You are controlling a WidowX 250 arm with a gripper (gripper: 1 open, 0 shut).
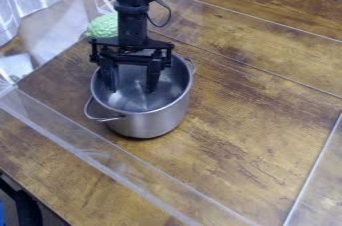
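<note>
A steel pot (144, 118) with side handles stands on the wooden table, left of centre in the camera view. My black gripper (130, 68) reaches down from the top into the pot's opening, its fingers over and inside the rim. Whether it holds anything, or how wide its fingers stand, I cannot tell; the pot's inside is partly hidden by it.
A pale green cabbage-like object (102, 27) lies behind the pot at the left. Clear plastic edges run along the left and front. The wooden table (254, 90) is clear to the right.
</note>
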